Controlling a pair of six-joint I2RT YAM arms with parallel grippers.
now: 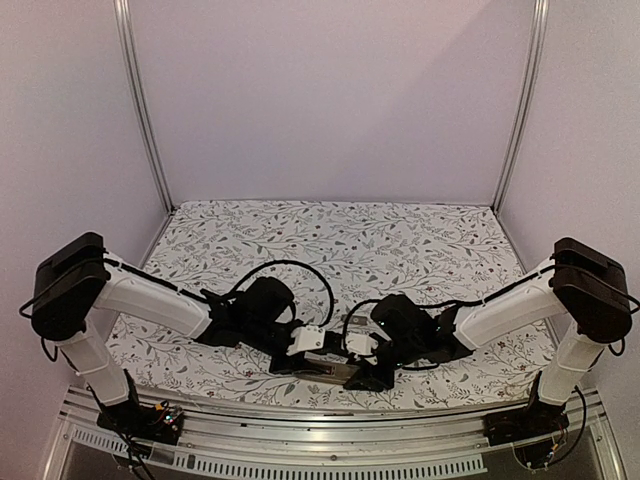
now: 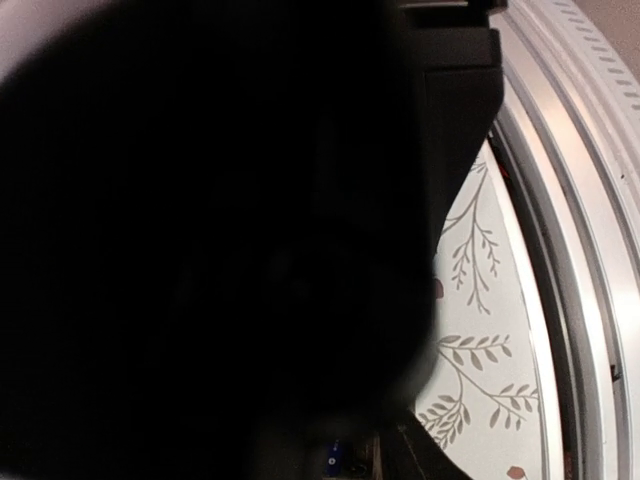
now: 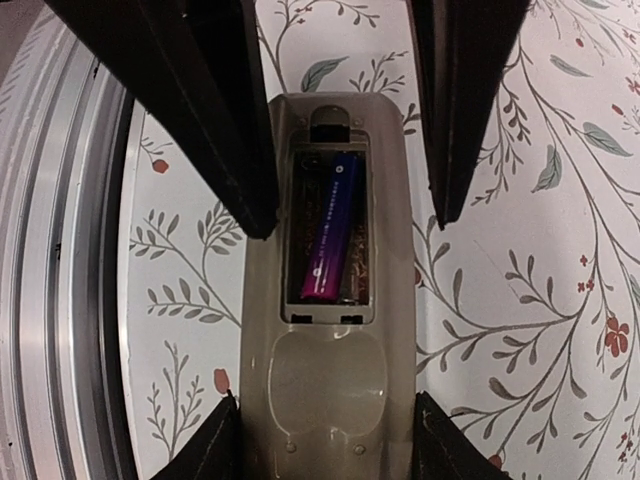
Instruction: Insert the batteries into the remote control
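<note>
The pale remote control (image 3: pixel 328 375) lies with its open battery compartment facing up, seen from above in the right wrist view. One blue-purple battery (image 3: pixel 333 225) rests slantwise inside the compartment. My right gripper is shut on the remote across its sides. At the compartment end, the left gripper stands open over the remote, one dark finger (image 3: pixel 225 130) on each side and nothing gripped between. Darkness fills most of the left wrist view; only a bit of the blue battery (image 2: pixel 333 459) shows at its bottom edge.
A metal rail (image 1: pixel 320 425) runs along the front edge of the table, close to the remote. Behind the right gripper lies a small greyish object (image 1: pixel 358 320), partly hidden. The patterned table (image 1: pixel 340 240) is clear farther back.
</note>
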